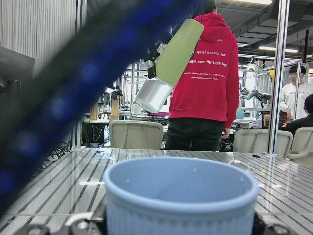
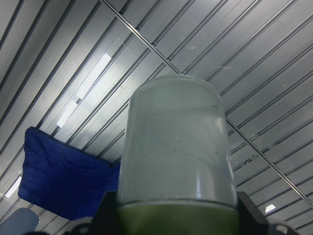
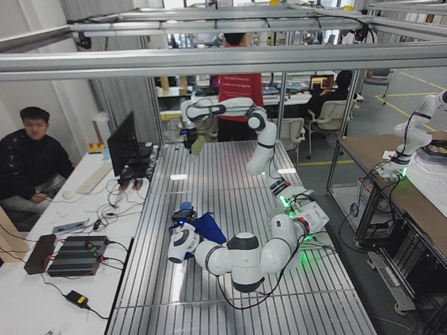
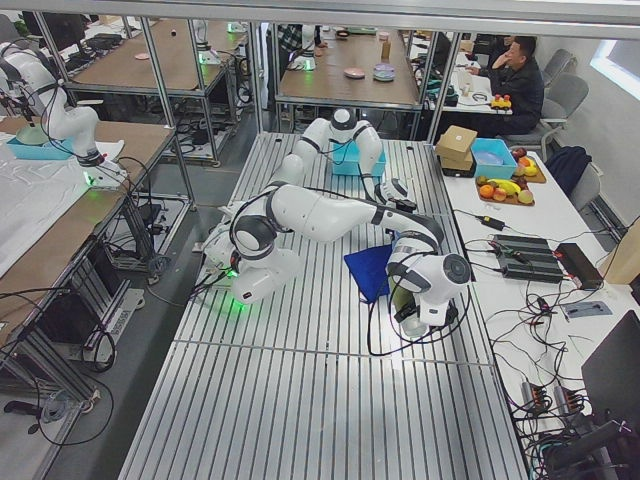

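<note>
A light-blue ribbed cup (image 1: 181, 205) fills the bottom of the left wrist view, held upright in my left gripper (image 3: 183, 216), which is shut on it. A blue cloth (image 4: 368, 268) lies on the slatted table beside it. My right gripper (image 3: 189, 137) is raised at the table's far end, shut on a green-and-silver bottle or tumbler (image 1: 178, 54), which is tilted above the cup's level, some way beyond it. The same vessel (image 2: 176, 147) fills the middle of the right wrist view.
A monitor (image 3: 123, 150), cables and black boxes (image 3: 78, 255) crowd the white side desk. Light-blue bins (image 4: 350, 158) appear in the camera right view. Much of the slatted table (image 4: 300, 410) is bare. A person in red stands beyond the far end.
</note>
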